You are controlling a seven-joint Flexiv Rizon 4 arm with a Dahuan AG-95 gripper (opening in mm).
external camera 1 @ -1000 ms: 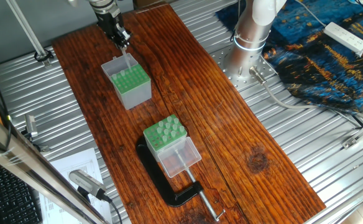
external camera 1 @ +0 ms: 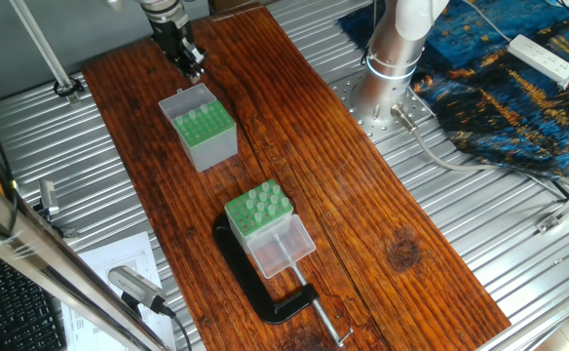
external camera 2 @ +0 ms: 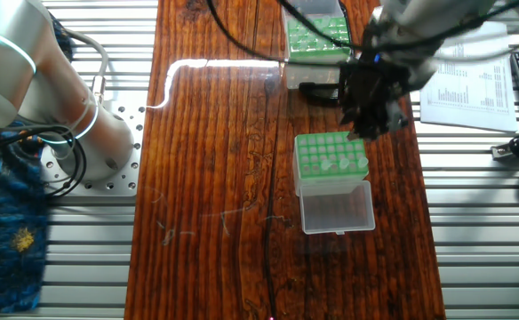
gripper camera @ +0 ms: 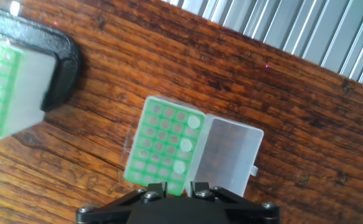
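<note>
My gripper (external camera 1: 196, 74) hangs above the far end of the table, over the far pipette tip box (external camera 1: 209, 146). In the wrist view the fingertips stand apart with a gap and nothing between them, so it is open. The box's green rack (gripper camera: 163, 142) holds three pale tips (gripper camera: 186, 145) in the row beside the hinge; its other holes look empty. Its clear lid (gripper camera: 226, 152) lies folded open. A second tip box (external camera 1: 258, 216), nearer in exterior view 1, carries several upright tips (external camera 1: 261, 203) in its green rack. Exterior view 2 shows the gripper blurred.
A black clamp (external camera 1: 255, 278) grips the near box, its screw reaching toward the table's front. The wooden table (external camera 1: 362, 210) is clear to the right of both boxes. The robot's base (external camera 1: 374, 102) stands beyond the right edge.
A translucent tip hung below my gripper about a second ago; now nothing shows there. The arm and both boxes look unmoved.
</note>
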